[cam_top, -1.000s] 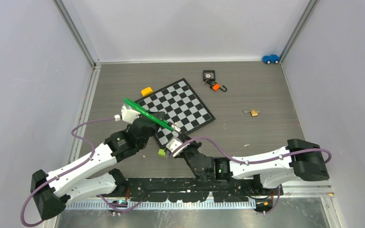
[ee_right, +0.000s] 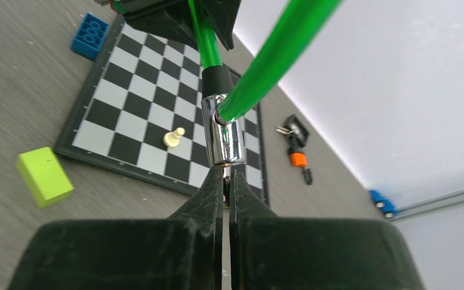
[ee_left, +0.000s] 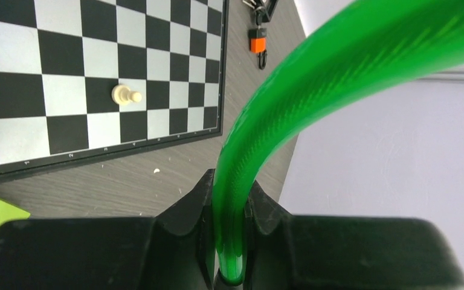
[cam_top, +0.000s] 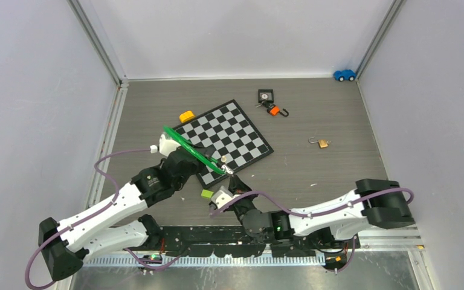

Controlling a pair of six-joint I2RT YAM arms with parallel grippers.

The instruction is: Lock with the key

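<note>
A green U-lock bar [cam_top: 184,143] is held in the air over the chessboard. My left gripper is shut on it, the tube rising between its fingers. At its end, in the right wrist view, are a black collar and a chrome lock cylinder [ee_right: 223,142]. My right gripper is shut on something metallic just below that cylinder, apparently the key, mostly hidden by the fingers. Whether it sits inside the lock I cannot tell.
The chessboard [cam_top: 229,133] with a cream pawn [ee_left: 127,94] lies beneath. A lime block [ee_right: 43,175], a blue block [ee_right: 90,36], a brass padlock [cam_top: 321,143], a black-and-orange lock [cam_top: 275,110] and a blue toy car [cam_top: 344,75] are around it. The right middle of the table has free room.
The green lock and my left gripper have shifted slightly right and down in the top view. My right wrist and arm have moved and changed orientation.
</note>
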